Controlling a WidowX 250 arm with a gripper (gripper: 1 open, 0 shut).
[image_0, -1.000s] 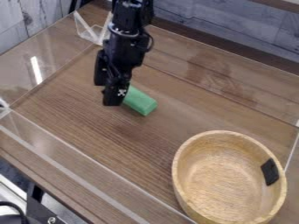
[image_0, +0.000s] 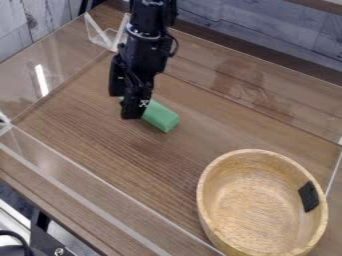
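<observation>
My black gripper (image_0: 131, 98) hangs over the wooden table, its fingers pointing down, just left of a green block (image_0: 158, 116) that lies on the tabletop. I cannot make out clearly how far apart the fingers are or whether anything is between them.
A large beige round bowl (image_0: 261, 225) with a black patch on its rim sits at the lower right. The wooden table (image_0: 94, 150) is clear around the block and to the left. The table's edge runs along the lower left, with dark items below it.
My gripper has shifted very slightly, with a small change in the shape of its fingers. The green block and the bowl stay where they were.
</observation>
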